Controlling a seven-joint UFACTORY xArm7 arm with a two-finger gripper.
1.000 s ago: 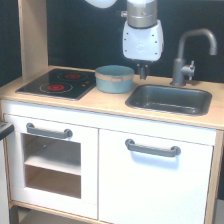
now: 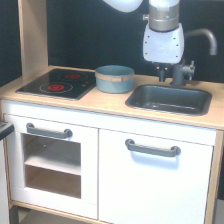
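My gripper (image 2: 162, 76) points down at the end of the white arm, over the back edge of the sink and just left of the faucet's base. Its dark fingertips are too small to tell whether they are open or shut, and no object shows in them. The grey faucet (image 2: 181, 73) stands behind the sink (image 2: 170, 98); the white wrist covers part of its upright, while the curved spout remains visible at the right. Whether gripper and faucet touch cannot be told. A blue-grey pot (image 2: 115, 84) sits on the counter, left of the sink.
The black stove top (image 2: 58, 84) with red burner marks lies left of the pot. Below the wooden counter (image 2: 112, 102) are a cabinet with an open-looking window (image 2: 52, 166) and a closed white door (image 2: 150, 182), both with dark handles. The sink basin looks empty.
My arm and gripper have moved right, from beside the pot to just left of the faucet's base, where the wrist now covers part of the faucet. Pot, faucet and cabinets look unmoved.
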